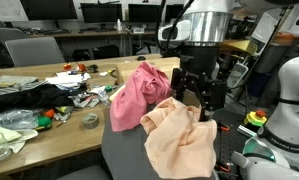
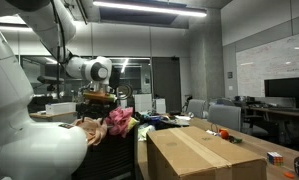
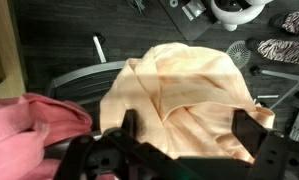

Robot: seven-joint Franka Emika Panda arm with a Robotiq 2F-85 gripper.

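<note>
A peach cloth [image 1: 181, 142] hangs in loose folds near the robot's base, in front of the dark grey surface. My open gripper [image 1: 192, 101] is at its upper part. In the wrist view, folds of the peach cloth [image 3: 179, 85] lie beneath and between the spread fingers of the gripper; whether they touch it I cannot tell. A darker pink cloth [image 1: 139, 93] lies just behind, and its edge [image 3: 44, 130] shows at the wrist view's left.
A wooden table [image 1: 59, 143] at the left carries scattered tools, cloths and a roll of tape [image 1: 90, 120]. A large cardboard box [image 2: 194, 150] stands in the second exterior view. Cables and white hardware [image 3: 234, 12] lie past the peach cloth.
</note>
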